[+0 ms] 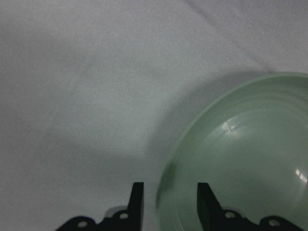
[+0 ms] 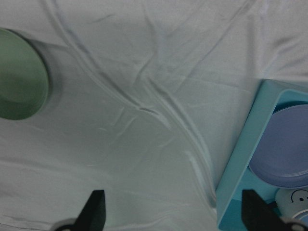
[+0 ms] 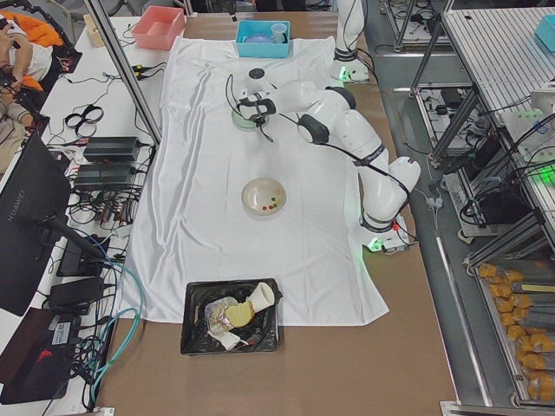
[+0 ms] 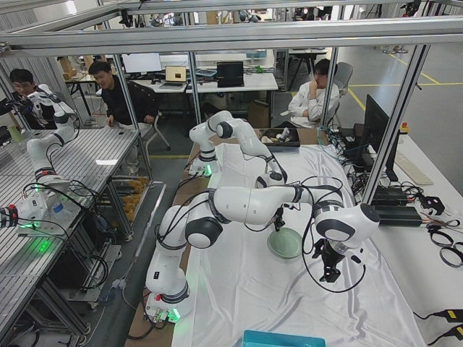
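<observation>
A pale green plate (image 1: 250, 159) lies on the white cloth under my left gripper; in the camera right view the plate (image 4: 284, 246) sits near the cloth's middle. The left wrist view shows my open left gripper with its fingers astride the plate's near rim, nothing visibly held. My right gripper is open above the cloth, between the green plate and a blue bin (image 2: 238, 168). The bin holds a purple-blue plate (image 2: 281, 147) and a cup with a smiley face (image 2: 293, 199).
In the camera left view a beige plate (image 3: 258, 196) with small coloured pieces lies mid-cloth. A black lined tray (image 3: 199, 338) with rubbish sits at the near edge, and a pink bin (image 3: 156, 28) stands at the far left. The cloth around the beige plate is clear.
</observation>
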